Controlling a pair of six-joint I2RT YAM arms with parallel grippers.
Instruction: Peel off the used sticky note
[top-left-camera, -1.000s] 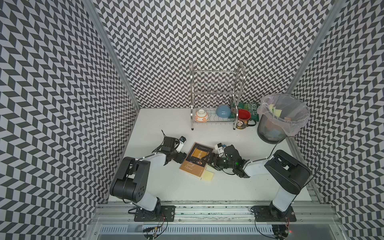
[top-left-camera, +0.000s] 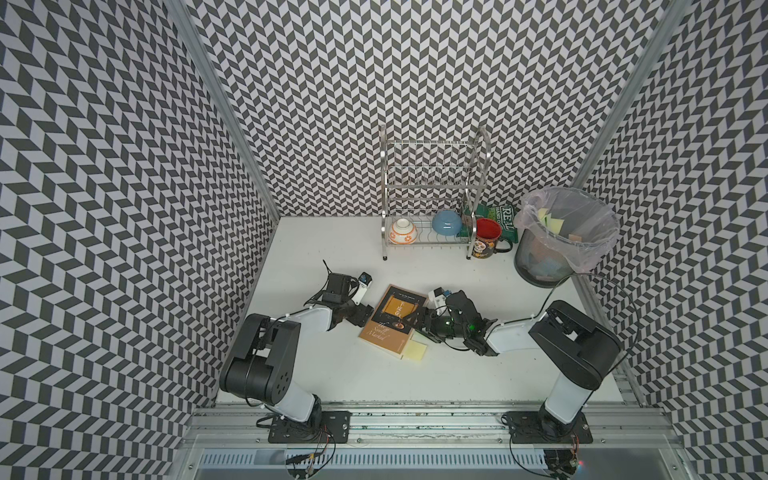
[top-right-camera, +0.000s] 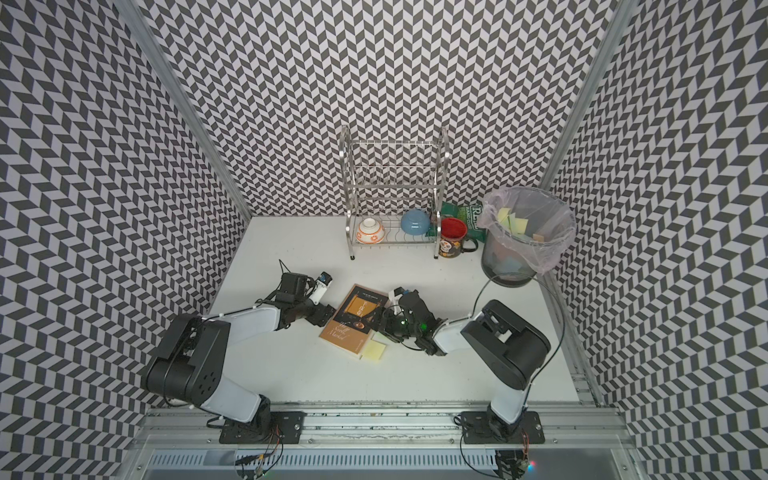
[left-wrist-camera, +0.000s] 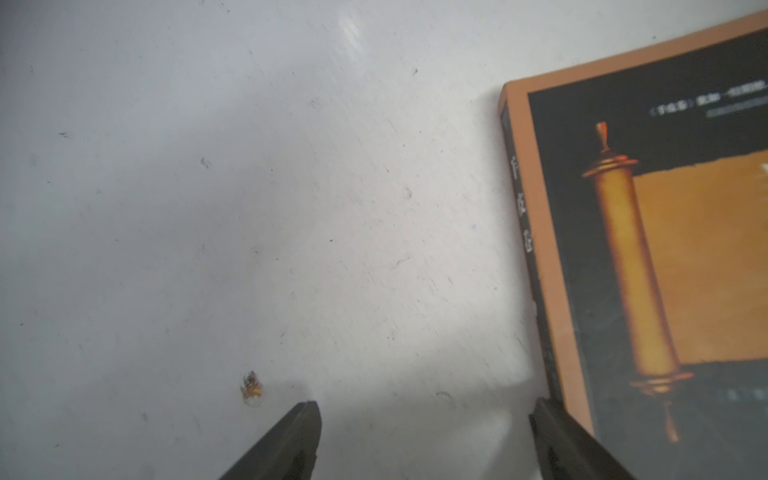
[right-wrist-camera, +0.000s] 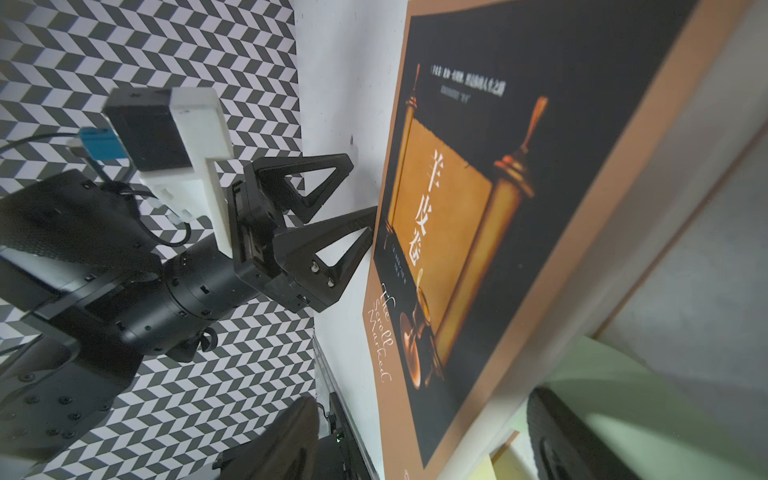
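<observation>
A brown and black book (top-left-camera: 390, 329) lies on the white table, cover up. From its lower right edge a yellow sticky note (top-left-camera: 414, 350) sticks out. A green sticky note (right-wrist-camera: 656, 408) juts from the same side in the right wrist view. My left gripper is open at the book's left side, one finger close to the spine, only bare table between its fingers. My right gripper is open over the book's right edge; one of its fingers (right-wrist-camera: 560, 436) overlaps the green note. Whether they touch I cannot tell.
A lined waste bin (top-left-camera: 544, 260) holding several paper scraps stands at the back right. A metal rack (top-left-camera: 436, 188) with two bowls is at the back, with a red mug (top-left-camera: 485, 240) beside it. Table left of the book is clear.
</observation>
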